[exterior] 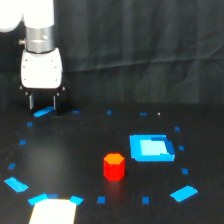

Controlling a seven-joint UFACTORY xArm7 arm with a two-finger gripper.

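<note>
My gripper (pixel 43 102) hangs at the upper left, pointing down over the dark table. Its two dark fingers stand apart, and nothing shows between them. A red block (pixel 114 167) with a hexagonal top rests on the table near the middle, well to the right of the gripper and closer to the camera. To the right of the block and a little farther back lies a blue square (pixel 137 149) with a pale patch (pixel 154 147) inside it.
A pale square (pixel 53 212) is cut off by the bottom edge at left. Blue strips, such as one at the right (pixel 184 193), and several small blue marks dot the dark table. Dark curtain (pixel 140 50) hangs behind. Bare table lies between gripper and block.
</note>
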